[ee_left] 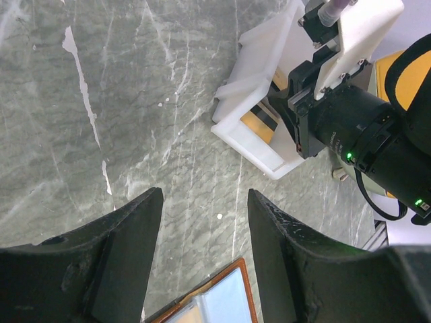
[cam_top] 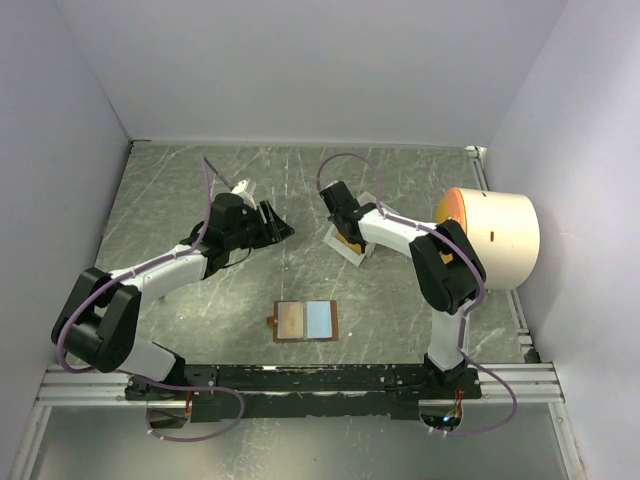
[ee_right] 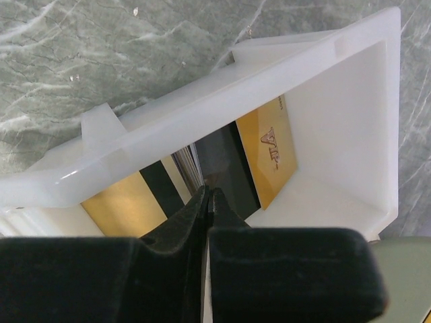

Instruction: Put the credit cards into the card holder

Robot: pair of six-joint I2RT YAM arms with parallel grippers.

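Observation:
A white bin holds a tilted row of cards: black ones and golden-tan ones, with thin edges between. My right gripper is shut, its tips over the row beside those edges; whether they touch is unclear. No card shows in its grip. The brown card holder lies spread out near the table's front, with a tan side and a pale blue side; only a corner of it shows in the left wrist view. Left of the bin, my left gripper is open and empty over bare table.
A large cream cylinder with an orange end stands right of the right arm. Grey marbled table lies clear between bin and holder. The right gripper covers part of the bin from above.

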